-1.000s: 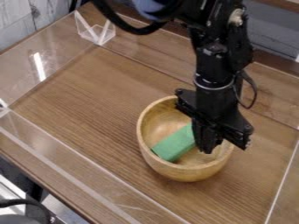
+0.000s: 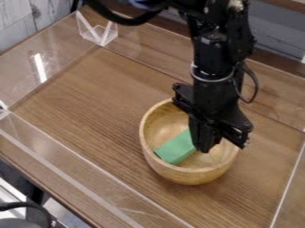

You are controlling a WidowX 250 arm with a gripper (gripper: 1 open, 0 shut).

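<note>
A round wooden bowl (image 2: 191, 170) sits on the wooden table at centre right. A green block (image 2: 177, 147) lies inside it, on the left side. The black gripper (image 2: 209, 138) hangs over the bowl, to the right of the block and partly hiding the bowl's far interior. Its fingertips are close together, and nothing visible is held between them.
The wooden table (image 2: 84, 107) is largely clear to the left of the bowl. A clear plastic stand (image 2: 98, 31) stands at the top left. A ledge runs along the back right, and dark cables lie at the lower left.
The gripper has shifted slightly to the left over the bowl, closer to the green block.
</note>
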